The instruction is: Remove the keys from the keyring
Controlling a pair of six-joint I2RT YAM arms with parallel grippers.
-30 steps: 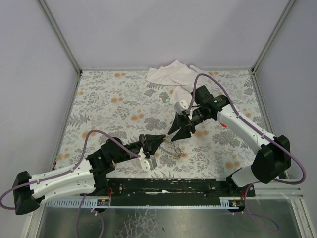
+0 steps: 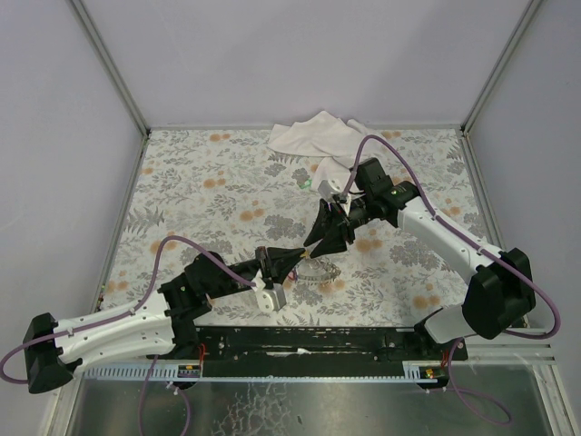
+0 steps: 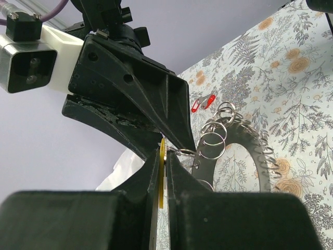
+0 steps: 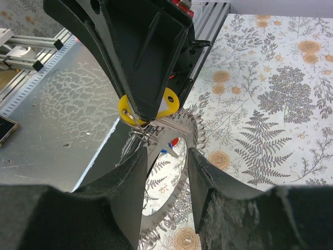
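Observation:
My left gripper is shut on a yellow key head, seen edge-on between its fingers in the left wrist view; in the right wrist view the yellow piece carries a wire ring. My right gripper stands open just beside it, its fingers around the ring area. A grey horseshoe-shaped keyring strip with many small rings hangs below both grippers. A small red item lies beyond it.
A white cloth lies at the back of the floral mat. The mat's left side is clear.
My right gripper has edged in toward the left gripper and the key. The hanging strip with rings has swung a little. The left arm has stayed put.

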